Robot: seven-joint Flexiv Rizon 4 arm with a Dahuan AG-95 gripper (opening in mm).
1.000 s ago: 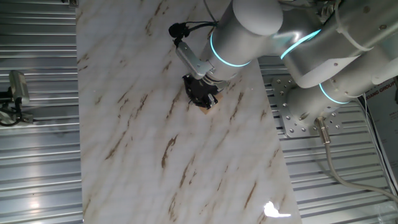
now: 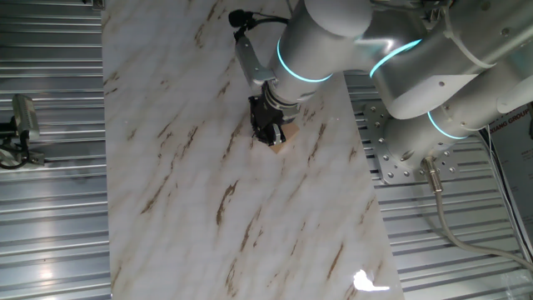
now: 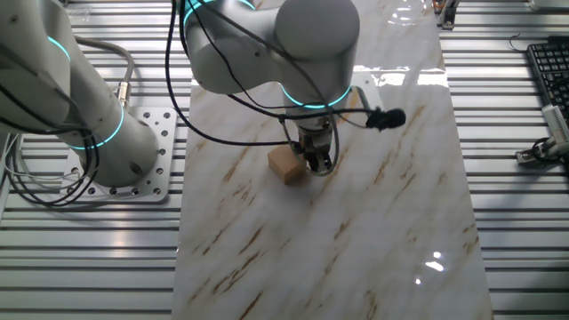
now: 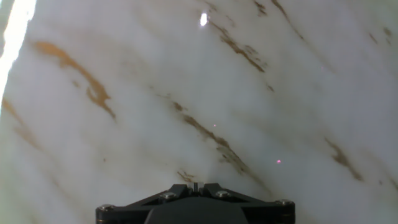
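A small tan block (image 3: 286, 164) sits on the marble-patterned tabletop. In exterior view 2 my gripper (image 3: 321, 165) is just to the right of it, pointing down. From exterior view 1 the gripper (image 2: 273, 135) partly covers the block (image 2: 287, 138), and only a corner and an edge show. Whether the two touch cannot be told. The wrist view shows the gripper with its fingertips drawn together at the bottom edge, nothing visible between them. Only bare tabletop lies ahead of it there, with the block out of sight.
The marble-patterned board (image 2: 175, 233) is otherwise clear on all sides of the block. Slatted metal decking flanks it. A camera on a stand (image 2: 25, 125) is off to one side, and a keyboard (image 3: 551, 76) lies beyond the board. Loose black cables (image 3: 213, 138) hang along the arm.
My gripper and wrist have shifted slightly left in exterior view 1, and the gripper's outline looks narrower. More of the tan block shows beside it. The block seems to stay in place.
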